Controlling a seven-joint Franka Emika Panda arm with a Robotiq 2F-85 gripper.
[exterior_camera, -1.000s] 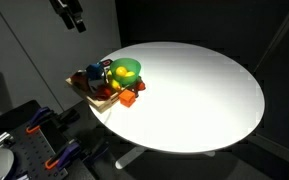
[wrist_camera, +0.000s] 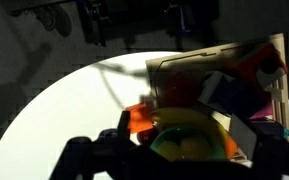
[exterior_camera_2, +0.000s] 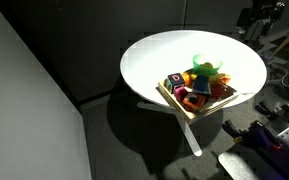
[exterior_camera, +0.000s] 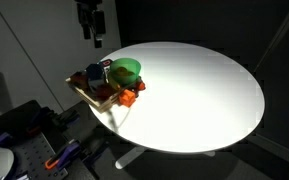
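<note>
My gripper (exterior_camera: pixel 97 41) is open and empty, high above the table's left side in exterior view 1. Its dark fingers frame the green bowl (wrist_camera: pixel 180 132) in the wrist view, with clear height between them and the bowl. Yellow round things lie in the bowl, which sits by a wooden tray (exterior_camera_2: pixel 168 97). Blocks and other colourful items fill this tray, among them a dark block with a pale face (wrist_camera: pixel 212 86). Outside the tray, an orange block (exterior_camera: pixel 127 98) rests on the tabletop.
The white round table (exterior_camera: pixel 194 90) is bare over most of its surface. The tray lies close to the table's edge on the robot's side. A robot base and cables (exterior_camera: pixel 59 150) stand past that edge.
In exterior view 1 my gripper has moved right and somewhat lower, nearer to above the bowl. The bowl, tray and orange block look unmoved.
</note>
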